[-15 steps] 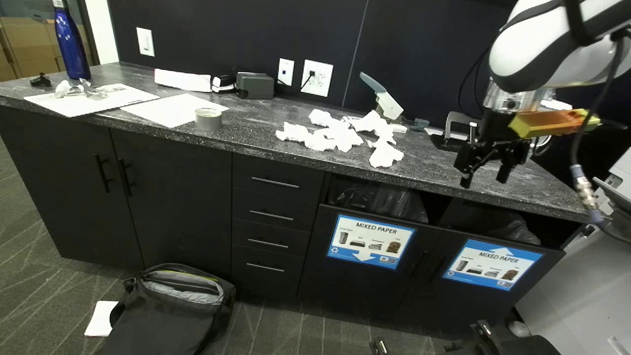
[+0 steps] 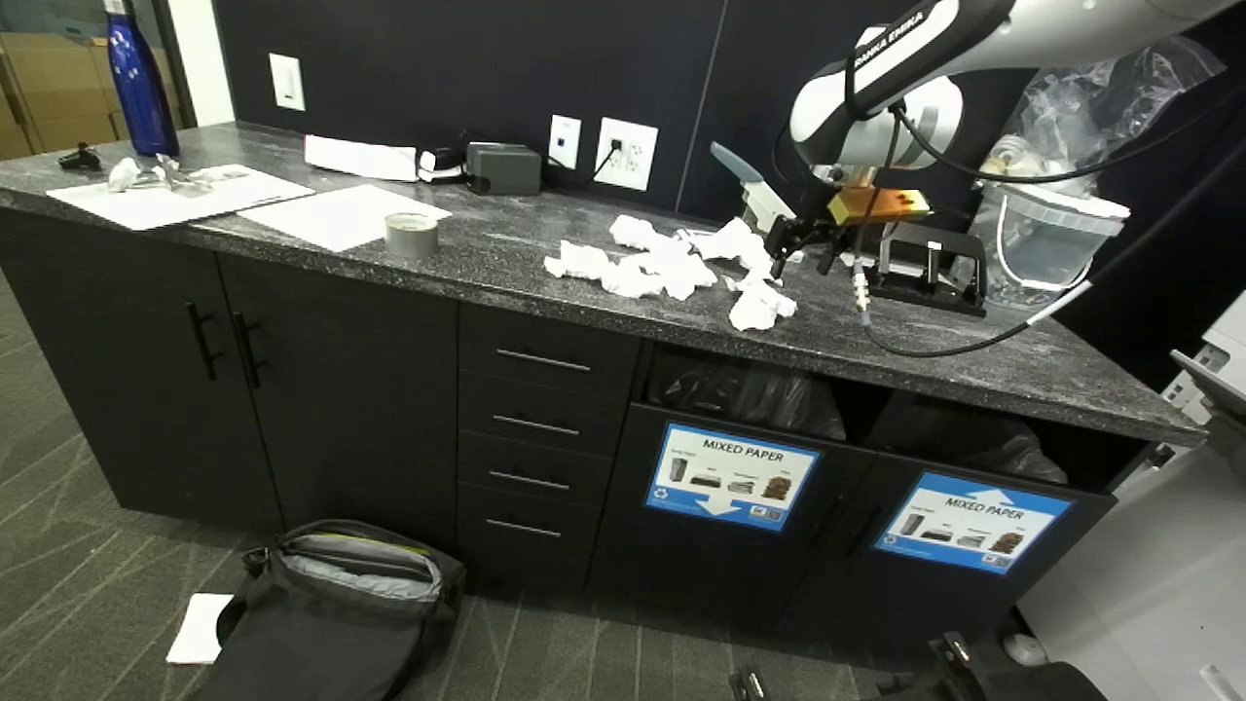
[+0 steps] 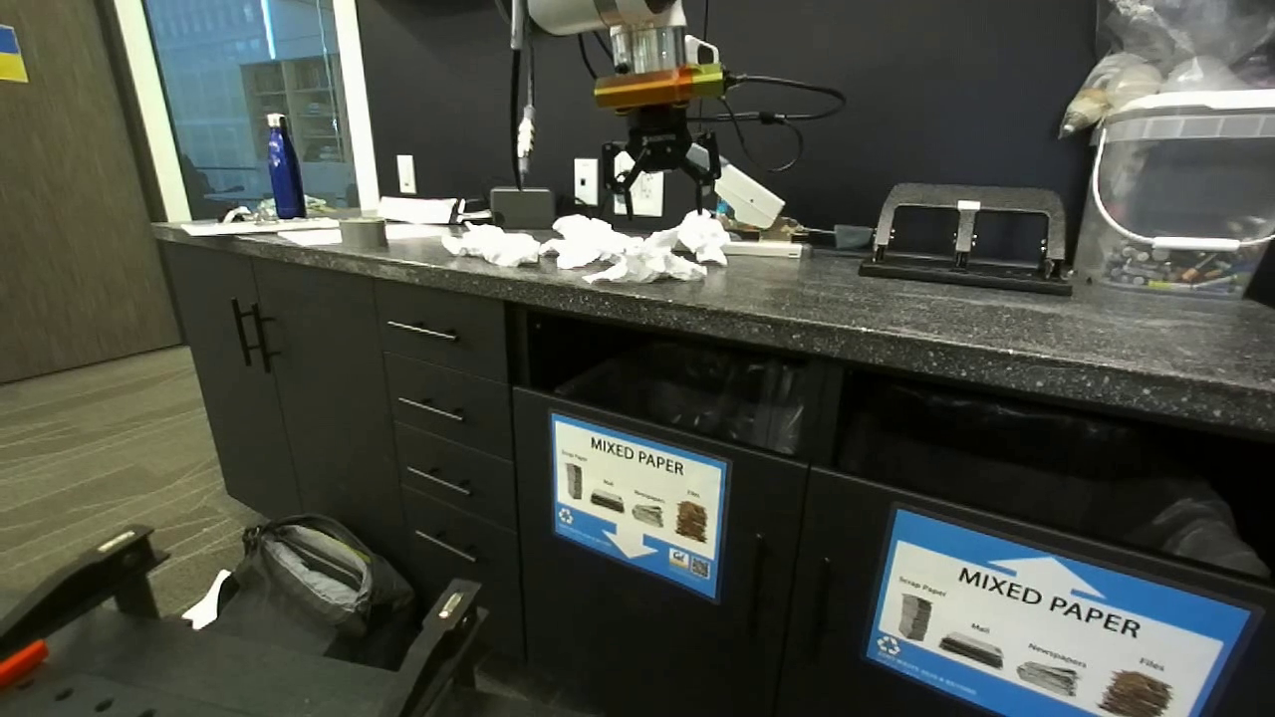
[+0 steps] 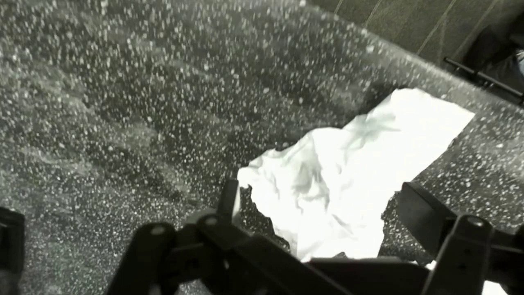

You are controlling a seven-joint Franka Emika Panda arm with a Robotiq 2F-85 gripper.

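Several crumpled white papers (image 2: 666,269) lie in a loose cluster on the dark speckled countertop. In exterior view 2 my gripper (image 3: 663,205) points down above these crumpled papers (image 3: 588,243), its fingers spread wide. One crumpled paper (image 4: 339,177) fills the space ahead of the fingers in the wrist view. A fingertip (image 4: 228,199) shows on its left side and the other on its right. My gripper (image 2: 806,269) is open and holds nothing. Whether either finger touches paper, I cannot tell.
A white stapler-like device (image 3: 743,189) stands behind the papers, with a black hole punch (image 3: 965,245) and a clear bucket (image 3: 1177,197) to the right. Left are a tape roll (image 2: 411,234) and flat sheets (image 2: 345,216). Open bin slots (image 2: 748,391) sit under the counter edge.
My arm has swung left and back in exterior view 1, from over the counter's right part to the papers. The papers look unmoved.
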